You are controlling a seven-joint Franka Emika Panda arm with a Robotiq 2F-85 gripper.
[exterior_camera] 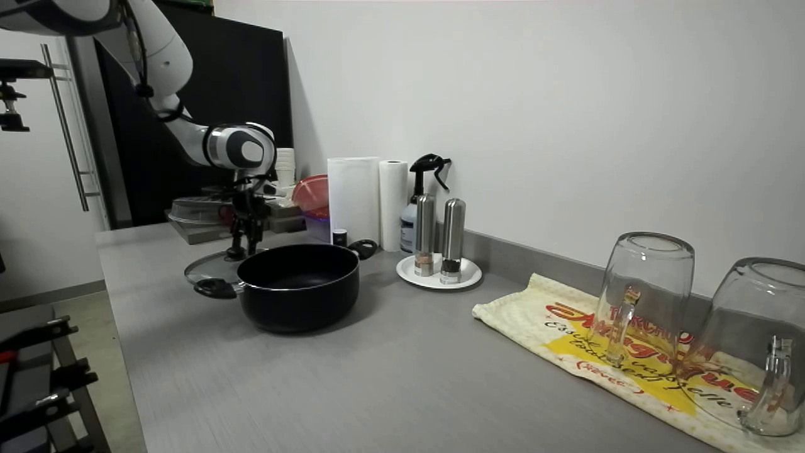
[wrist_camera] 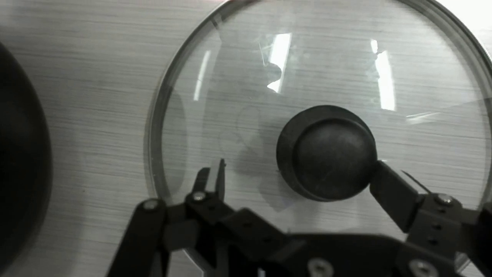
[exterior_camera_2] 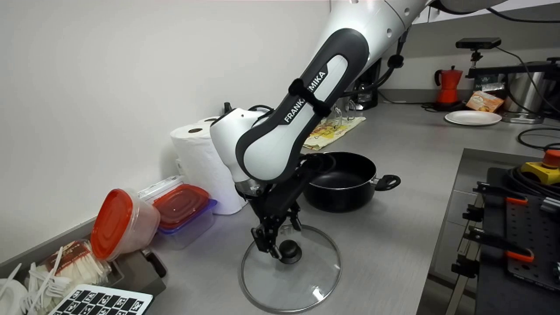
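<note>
A round glass lid (exterior_camera_2: 315,278) with a metal rim and a black knob (wrist_camera: 334,157) lies flat on the grey counter. Down low over it is my gripper (exterior_camera_2: 286,240), its fingers wide open. In the wrist view the knob sits off-centre in the gap, right up against the right finger (wrist_camera: 396,196) or nearly so; contact is hard to judge. The left finger (wrist_camera: 220,180) stands well clear of the knob. Beside the lid is an open, empty black pot (exterior_camera: 302,302) with two handles, which partly hides the lid in exterior view 1.
Paper rolls (exterior_camera: 353,200), food tubs (exterior_camera_2: 183,210) and a spray bottle (exterior_camera: 409,226) line the wall. Two grinders (exterior_camera: 451,241) stand on a white plate. Glass mugs (exterior_camera: 641,302) rest upside down on a cloth (exterior_camera: 521,309). The counter's front side is clear.
</note>
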